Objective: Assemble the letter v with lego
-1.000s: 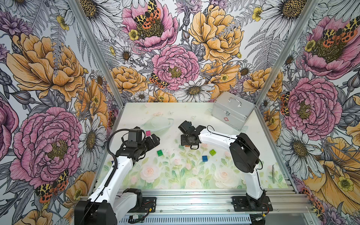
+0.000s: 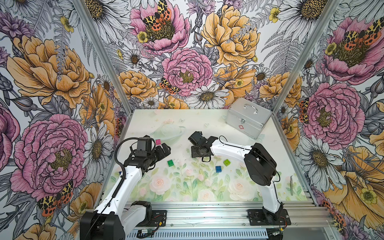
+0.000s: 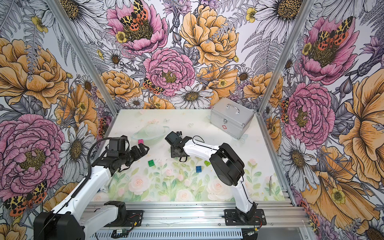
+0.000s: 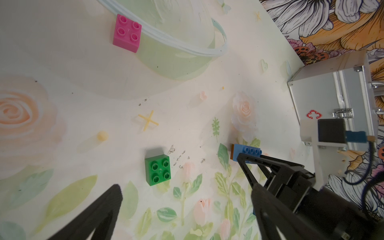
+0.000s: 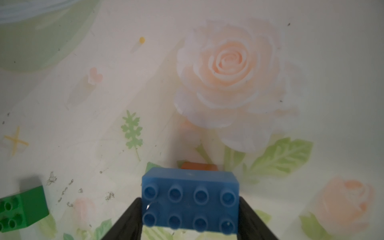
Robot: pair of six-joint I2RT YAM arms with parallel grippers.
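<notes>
A long blue brick (image 5: 190, 200), studs facing the camera, fills the space between the fingers of my shut right gripper. An orange brick (image 5: 198, 165) peeks out past its far edge; whether the two touch I cannot tell. On the table below my left gripper, which is open and empty, lies a green brick (image 4: 158, 170). A pink brick (image 4: 127, 33) sits farther back. Near the right arm are a small blue brick (image 2: 218, 169) and a lime green brick (image 2: 226, 162).
At the back right stands a silver metal case (image 2: 248, 117). Tweezers (image 2: 291, 185) lie near the right table edge. Part of something blue (image 2: 120, 172) shows beside the left arm. The front middle of the table (image 2: 180, 188) is bare.
My right gripper has shifted slightly toward the front and left. Orange visible beneath it earlier is now hidden from the top left. The left arm stays nearly still.
</notes>
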